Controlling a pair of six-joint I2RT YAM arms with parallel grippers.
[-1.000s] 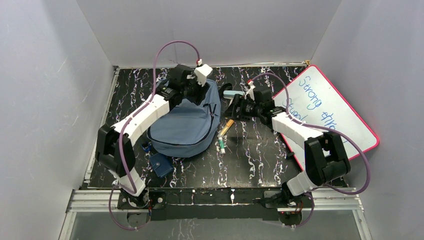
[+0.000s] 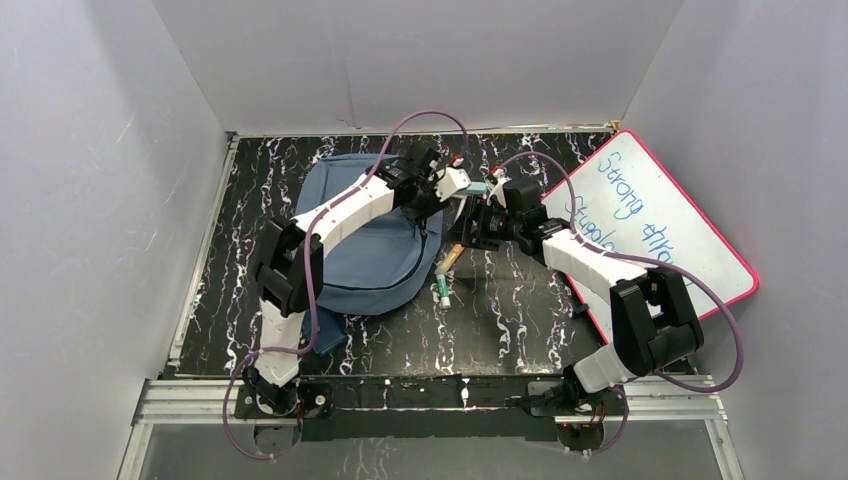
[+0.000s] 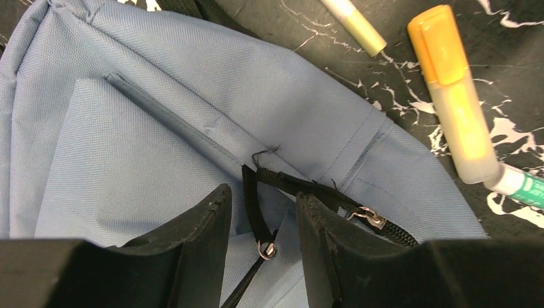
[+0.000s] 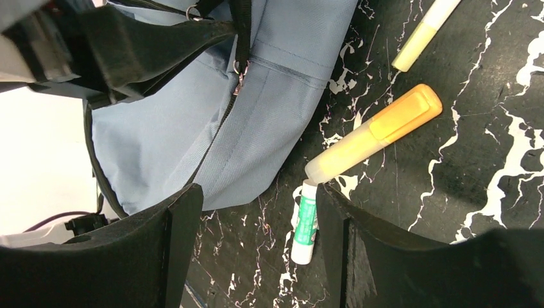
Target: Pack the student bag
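Observation:
A blue fabric bag [image 2: 375, 260] lies on the dark marbled table. Its black zip has two pull tabs; one zip pull [image 3: 255, 208] shows in the gap between my left gripper's separated fingers, while the other zip pull [image 3: 378, 218] lies just right of them. My left gripper is partly open above the bag's edge, holding nothing visible. Right of the bag, my right gripper stands open and empty. An orange-capped highlighter [image 4: 375, 133], a green-and-white glue stick [image 4: 305, 221] and a cream-and-yellow pen [image 4: 426, 32] lie beside the bag.
A light blue object [image 2: 472, 187] sits behind the right gripper. A dark blue notebook [image 2: 328, 335] lies at the bag's front left, partly under the left arm. The red-edged whiteboard [image 2: 640, 230] with blue writing fills the right side. Table between the glue stick and the whiteboard is clear.
My left arm has swung right across the bag, bringing its gripper to the bag's right edge near the right gripper. The right arm has barely moved. The bag and loose items look unmoved.

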